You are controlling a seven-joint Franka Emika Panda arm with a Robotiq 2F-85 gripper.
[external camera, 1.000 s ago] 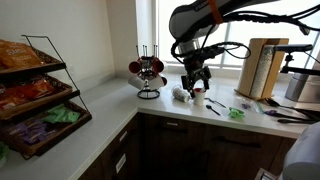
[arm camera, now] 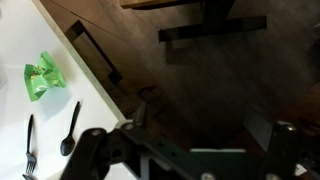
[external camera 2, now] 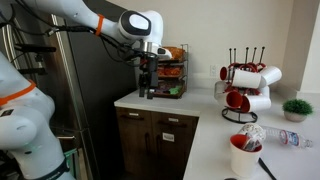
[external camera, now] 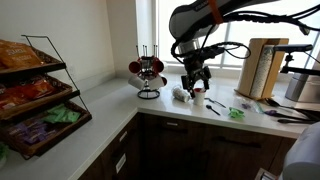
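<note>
My gripper is open and empty in the wrist view, with a wide gap over the dark floor. In the second exterior view, the gripper (external camera 2: 147, 92) points down in front of the counter, above the drawer fronts. Left of it in the wrist view, a green packet (arm camera: 43, 76), a black spoon (arm camera: 70, 130) and a black fork (arm camera: 30, 152) lie on the white counter (arm camera: 88, 95). None of them touches the fingers.
A rack with red and white mugs (external camera 2: 243, 101) stands on the counter. Near it are a white-and-red cup (external camera 2: 244, 160), a clear bottle (external camera 2: 284, 136) and a potted plant (external camera 2: 297, 108). A tiered snack shelf (external camera: 35, 95) is at the left; bare counter (external camera: 100, 120) lies between.
</note>
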